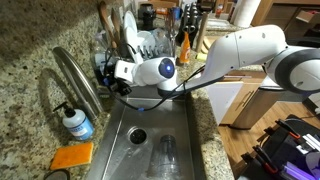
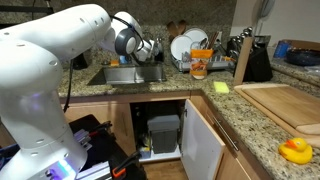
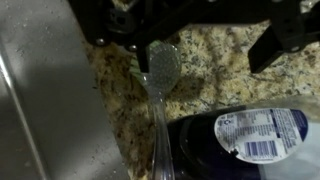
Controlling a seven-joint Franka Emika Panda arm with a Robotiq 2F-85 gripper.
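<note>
In the wrist view my gripper is open, its dark fingers wide apart with nothing gripped between them. A shiny spoon-like utensil (image 3: 161, 75) lies on the speckled counter, its head close by the left finger. Below the gap rests a dark bottle (image 3: 200, 140) with a white label, partly cut off by the frame. From the first exterior view, the gripper (image 1: 116, 82) is near the faucet (image 1: 82, 82), at the back of the sink (image 1: 188, 135). The fingertips are hard to make out there.
A dish rack with plates (image 1: 155, 40) stands behind the arm. A soap bottle (image 1: 77, 124) and an orange sponge (image 1: 72, 156) sit left of the sink; a clear container (image 1: 167, 155) is in it. An orange container (image 2: 202, 62) stands on the counter.
</note>
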